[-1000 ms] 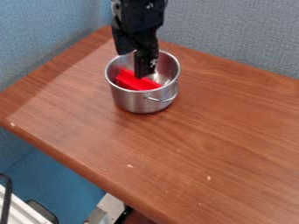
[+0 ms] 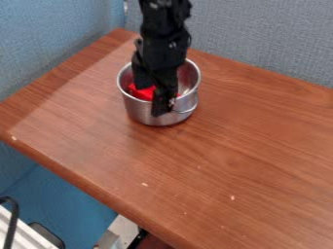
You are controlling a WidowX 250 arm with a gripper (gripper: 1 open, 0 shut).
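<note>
A steel pot (image 2: 181,107) with a wire handle stands on the wooden table (image 2: 221,175). Inside it lies a red object (image 2: 138,89), partly hidden by my black gripper (image 2: 154,100), which reaches down to the pot's front rim from above with its fingers open. Whether the fingers touch it is unclear.
Bare tabletop fills the right side and foreground. Blue-grey padded walls (image 2: 260,29) border the back and left. Cables and white equipment sit below the table's edge at bottom left.
My gripper has moved down to the pot's front rim and now covers more of the red object. The pot has stayed in place.
</note>
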